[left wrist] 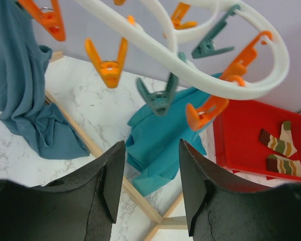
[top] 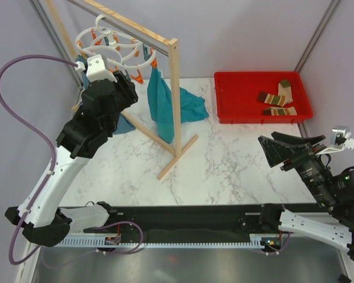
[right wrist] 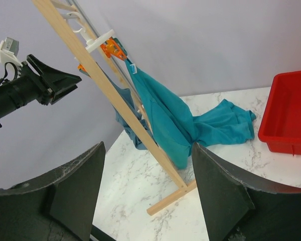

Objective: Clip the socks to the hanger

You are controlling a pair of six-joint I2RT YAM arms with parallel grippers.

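Observation:
The white hanger [top: 109, 52] hangs from the wooden rack at the left, ringed with orange and grey-green clips. In the left wrist view, a grey clip [left wrist: 159, 98] and an orange clip [left wrist: 109, 63] hang empty ahead of my left gripper, which stands open with nothing between its fingers. A teal cloth [right wrist: 165, 108] hangs from an orange clip [right wrist: 114, 48] and spreads on the table. A blue-grey cloth [left wrist: 25, 75] hangs at the far left. Striped socks [top: 279, 111] lie in the red bin. Over the front right, my right gripper is open and empty.
The rack's wooden post [top: 175, 97] and foot [top: 177, 157] stand between my arms. At the back right sits the red bin [top: 219, 97]. White marble table [top: 233, 165] lies bare in the middle and front.

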